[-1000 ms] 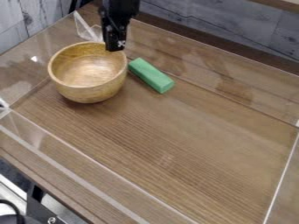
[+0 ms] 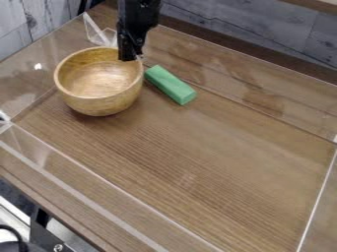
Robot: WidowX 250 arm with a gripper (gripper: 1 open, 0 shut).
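A tan wooden bowl [image 2: 99, 98] rests on the wooden table [image 2: 198, 182] in the upper left of the camera view. Just right of it lies a green block [image 2: 170, 84], tilted diagonally. My dark gripper [image 2: 129, 51] is at the top, over the bowl's back rim, partly cropped by the frame; its fingers are small and dark, and I see nothing held between them.
A pale object, hard to make out, sits at the bowl's back left. The table's right and lower parts are clear. Its edge runs along the lower left, and a grey marbled surface borders it at the upper right.
My gripper has shifted very slightly at the top of the view. The bowl and green block look unmoved.
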